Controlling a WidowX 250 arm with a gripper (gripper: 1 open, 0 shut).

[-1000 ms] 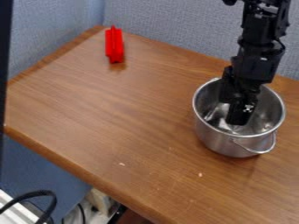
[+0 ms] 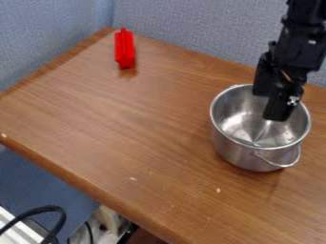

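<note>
A steel pot (image 2: 235,143) with a wire handle stands on the right of the wooden table. My black gripper (image 2: 277,103) hangs over the back part of the pot, its lower tip at about rim height. Its fingers are open, with nothing seen held between them. The pot's floor is partly hidden behind it.
A red object (image 2: 125,49) stands at the back left of the table. The left and middle of the table are otherwise clear. Grey padded walls border the back and left. Black cables (image 2: 45,212) lie past the front-left edge.
My gripper has risen from down inside the pot and moved slightly right and back. The pot and red object stay in place.
</note>
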